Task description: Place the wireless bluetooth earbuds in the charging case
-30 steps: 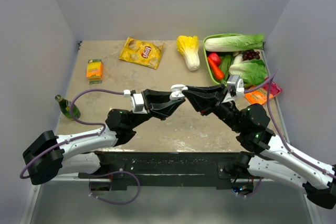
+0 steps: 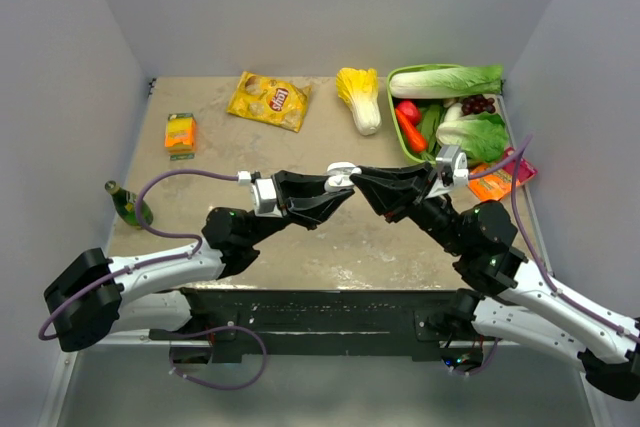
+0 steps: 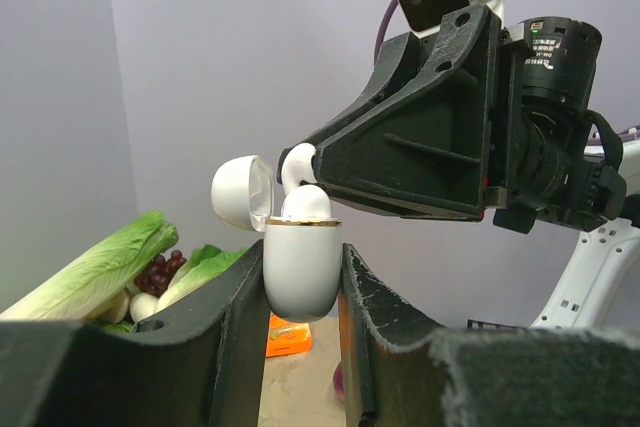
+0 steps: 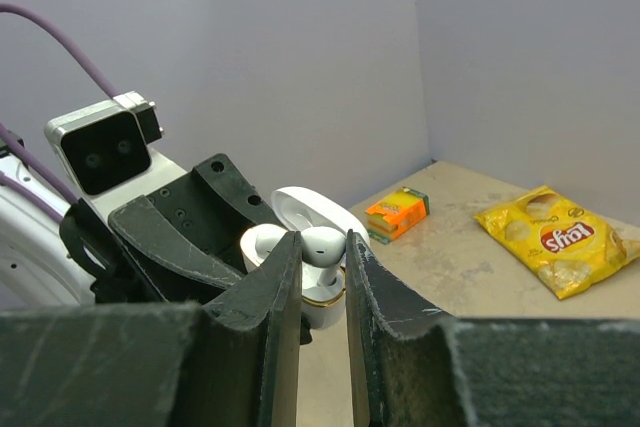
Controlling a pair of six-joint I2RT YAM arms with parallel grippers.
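The white charging case with a gold rim is held upright in my left gripper, lid open. One earbud sits in it, its rounded top above the rim. My right gripper is shut on a second white earbud, held just over the case's opening; in the right wrist view its stem points down into the case, and how deep it reaches is hard to tell.
A green basket of vegetables stands at the back right. A chips bag, a yellow cabbage, a juice box and a green bottle lie around the table edges. The middle front is clear below the grippers.
My right arm has shifted very slightly in the top view. The left arm looks still.
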